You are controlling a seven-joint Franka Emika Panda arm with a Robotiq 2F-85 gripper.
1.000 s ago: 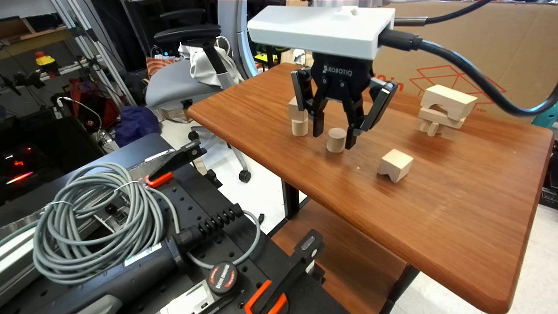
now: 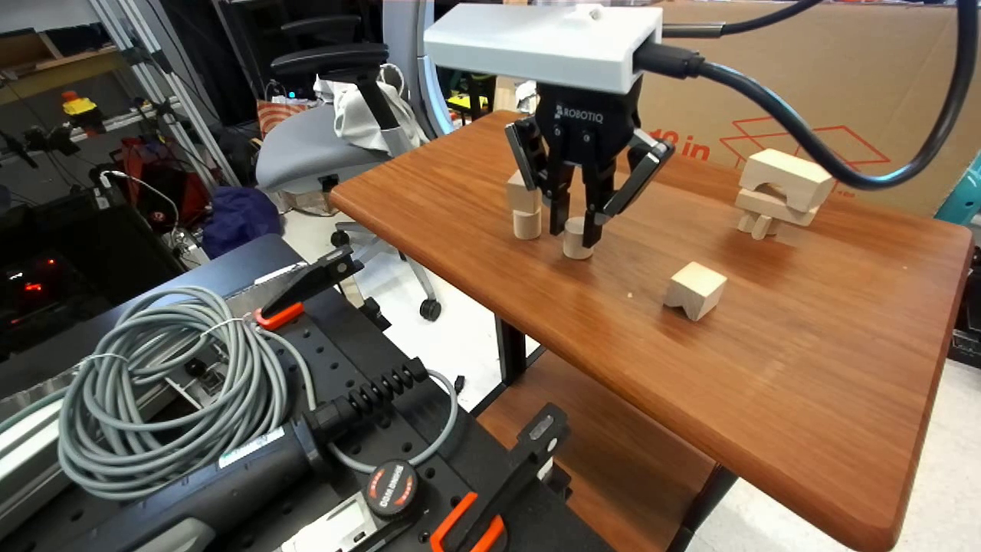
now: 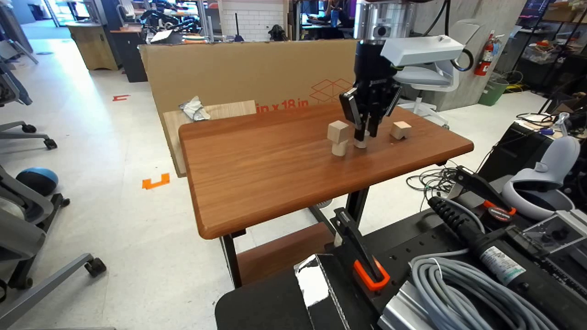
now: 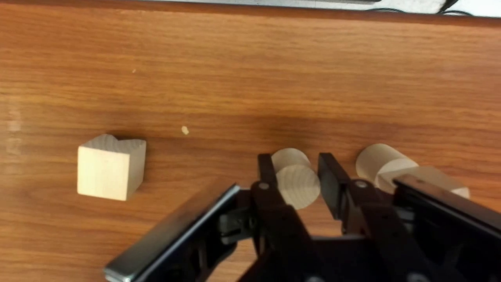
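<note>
My gripper (image 2: 575, 228) points down at the table, shut on a short wooden cylinder (image 4: 298, 187). In the wrist view the cylinder's round top shows between the two black fingers. It stands upright, at or very near the tabletop; exterior view 1 shows its lower part (image 2: 576, 244) below the fingers. Close beside the right finger in the wrist view is a second cylinder (image 4: 375, 162) with a block (image 4: 425, 178) on top, partly hidden by the gripper. A notched wooden block (image 4: 104, 171) lies alone to the left.
Toward the cardboard sheet (image 2: 699, 101), an arched block (image 2: 788, 176) rests on other wooden pieces (image 2: 775, 206). Bare tabletop (image 3: 247, 170) stretches wide on the left in exterior view 2. A black cable loops beside the arm.
The fingers have closed in around the cylinder. In exterior view 1, gripper and cylinder have shifted slightly left, toward the two-piece stack. The other blocks stay where they were.
</note>
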